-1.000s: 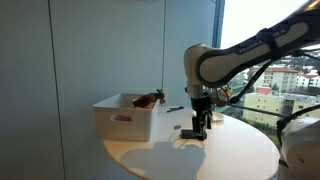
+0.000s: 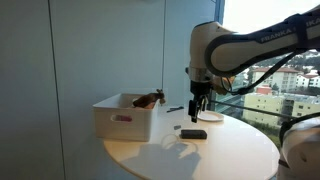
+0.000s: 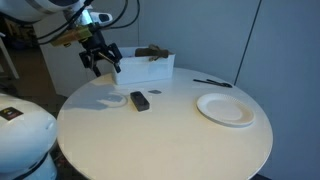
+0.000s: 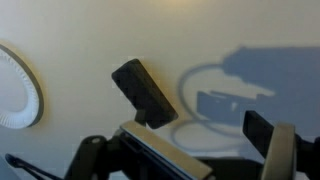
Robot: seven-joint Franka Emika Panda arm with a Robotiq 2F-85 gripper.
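Observation:
A black block-like object lies flat on the white round table. From the second exterior side, the same block rests near the middle of the table, apart from everything else. Above the tabletop hangs my gripper, open and holding nothing. It is to the left of the block in the second exterior view, where the gripper points down. In the wrist view the block appears ahead of the spread fingers, with its near end close to the gripper's edge.
A white box with a brown item in it stands at the back. A white plate sits on one side, and dark utensils lie at the far edge. The front tabletop is clear.
My gripper has risen from low by the black block to well above the table. The block has stayed where it was and is now more fully visible.

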